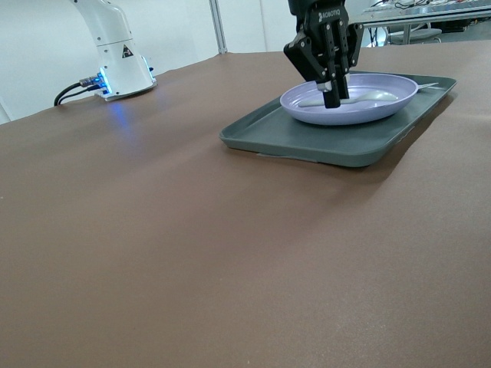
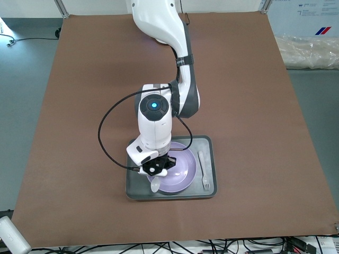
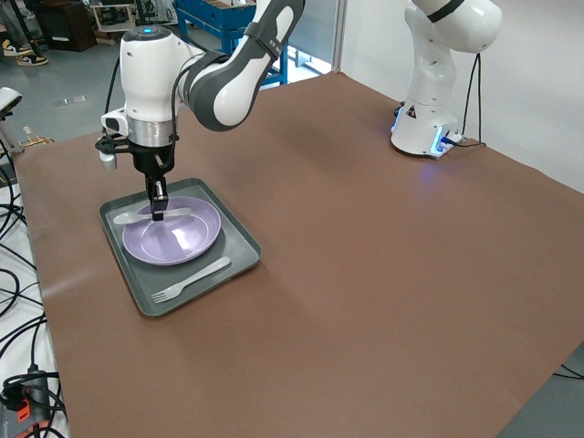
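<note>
My black gripper (image 1: 332,96) is low over a lilac plate (image 3: 171,245) at the spoon (image 1: 374,96), which lies across the plate; I cannot tell whether its fingers grip it. The plate (image 2: 180,174) sits on a grey-green tray (image 2: 201,191). A white fork (image 2: 205,174) lies on the tray beside the plate, also seen in the right view. In the left view the arm's white wrist hides much of the plate and gripper.
The brown table (image 3: 347,274) is clear around the tray. The base of my own white arm (image 3: 424,119) stands at the table's far side in the right view. Cables run along the table's outer edge.
</note>
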